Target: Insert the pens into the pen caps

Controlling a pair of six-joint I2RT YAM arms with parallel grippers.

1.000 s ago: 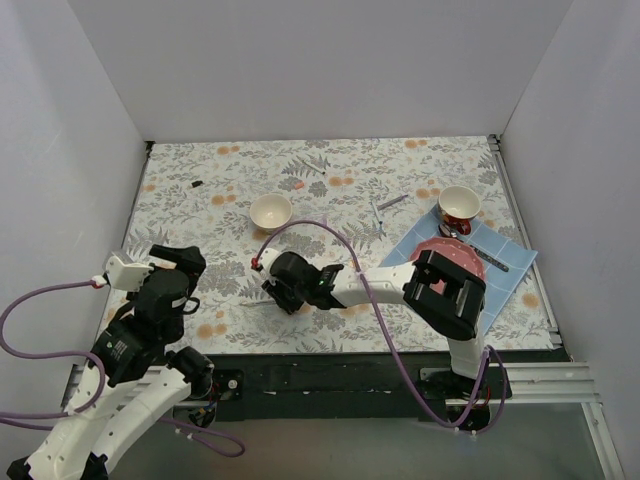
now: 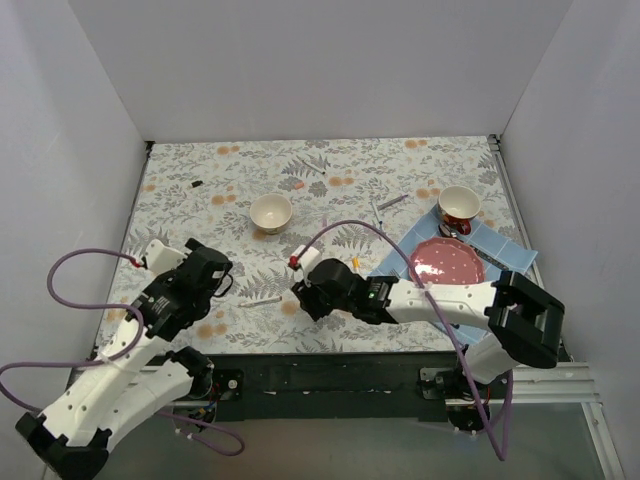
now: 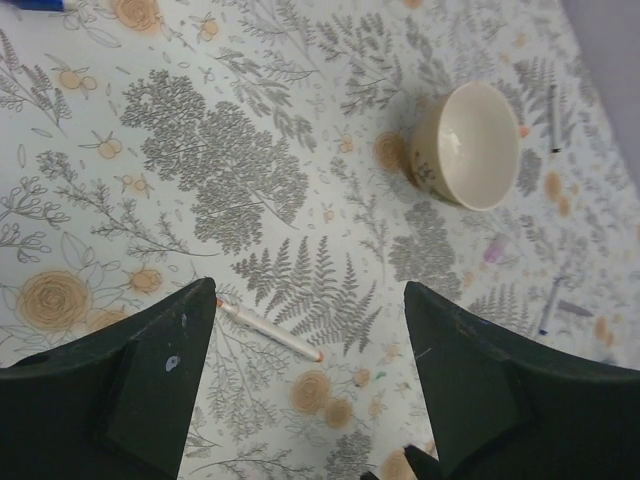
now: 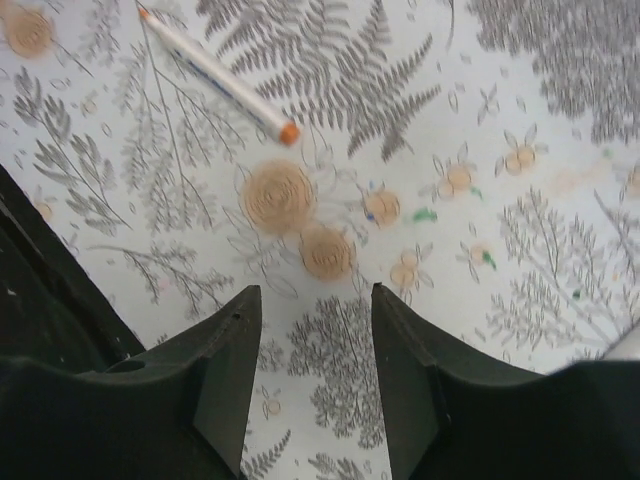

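A white pen with orange ends [image 2: 261,302] lies on the patterned cloth between the arms; the left wrist view shows the same white pen [image 3: 270,330], and it is large in the right wrist view as the pen [image 4: 220,78]. My left gripper stands open over the cloth, nothing held. Also open and empty is my right gripper, to the right of that pen. Farther back lie a white pen [image 2: 313,166], a thin pen [image 2: 377,217] and a purple pen [image 2: 393,201]. Small cap-like pieces are orange [image 2: 298,185], black [image 2: 196,183] and pink [image 3: 496,248].
A cream bowl [image 2: 271,213] stands mid-table. At the right, a blue cloth [image 2: 400,250] bears a pink plate [image 2: 446,262], with a cup [image 2: 459,203] by its back edge. Free room lies at the back left and front middle.
My right gripper went from over the white pen to its right. The left gripper has moved to the right. The pen stays on the cloth.
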